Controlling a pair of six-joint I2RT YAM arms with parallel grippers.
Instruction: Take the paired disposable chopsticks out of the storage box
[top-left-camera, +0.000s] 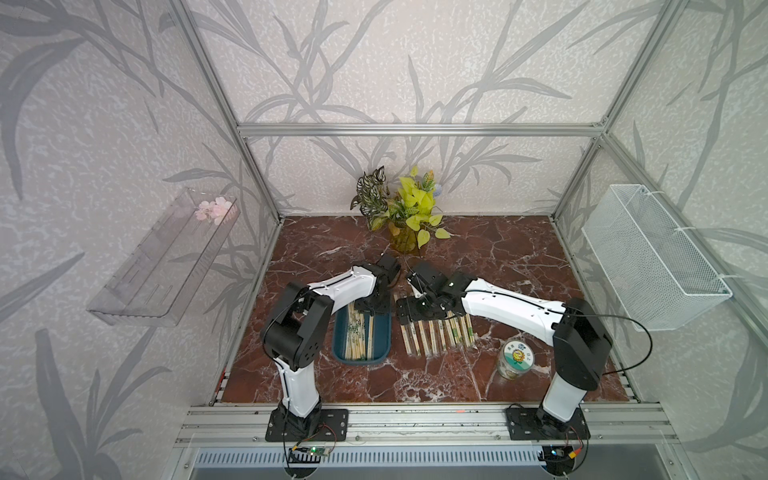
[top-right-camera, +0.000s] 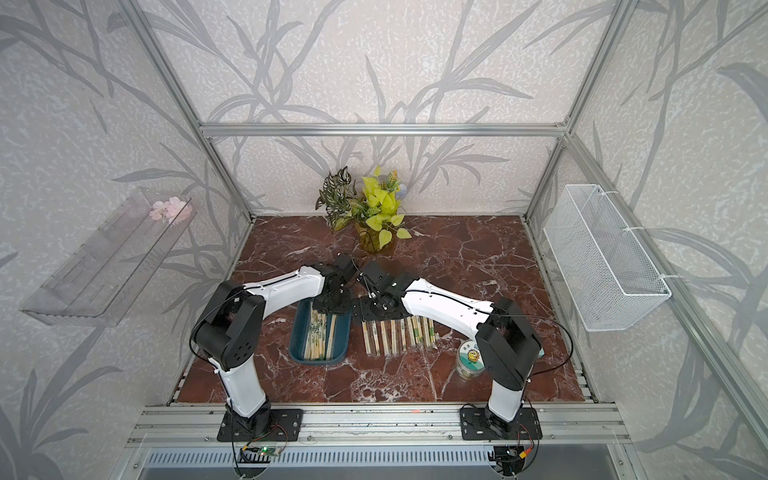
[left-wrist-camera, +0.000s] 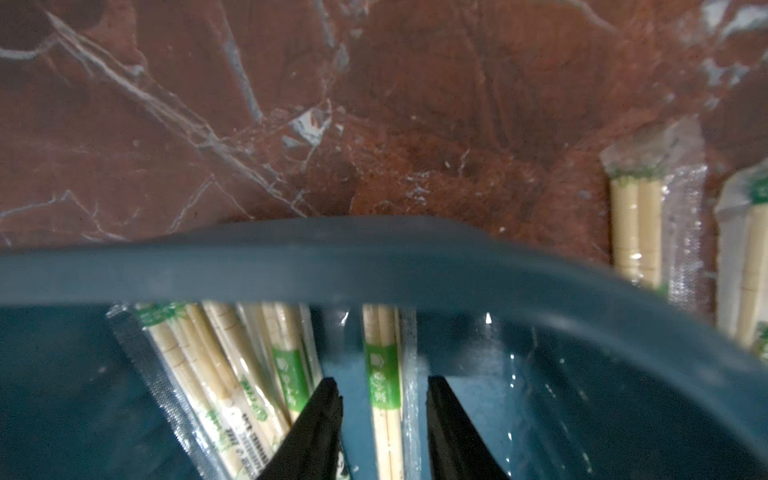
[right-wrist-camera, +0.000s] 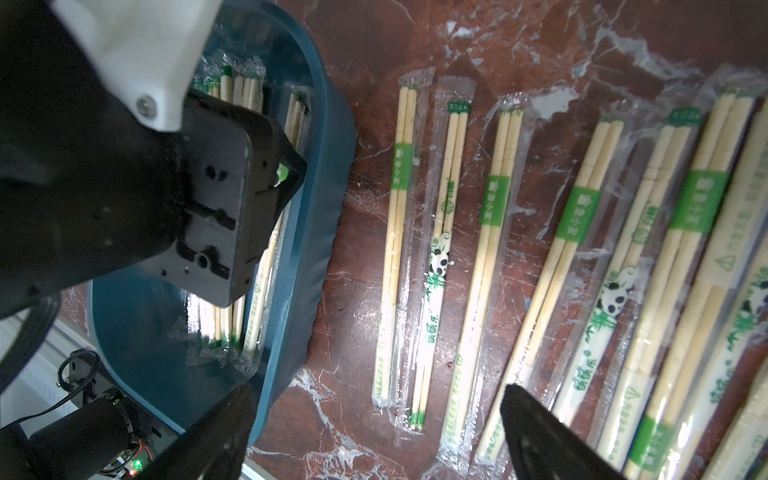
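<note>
The blue storage box (top-left-camera: 339, 344) holds wrapped chopstick pairs. My left gripper is open inside it, a green-banded pair (left-wrist-camera: 382, 376) lying between and beyond its fingertips, with more pairs (left-wrist-camera: 232, 376) to the left. Outside, right of the box, several wrapped pairs (right-wrist-camera: 396, 240) lie in a row on the table. My right gripper hangs open over that row beside the box, its blurred fingers at the bottom of the right wrist view.
A potted plant (top-left-camera: 408, 208) stands behind the arms. A round container (top-left-camera: 515, 360) sits at the front right. The marble table (top-left-camera: 304, 240) is clear at the back left and back right. Baskets (top-left-camera: 656, 256) hang on the side walls.
</note>
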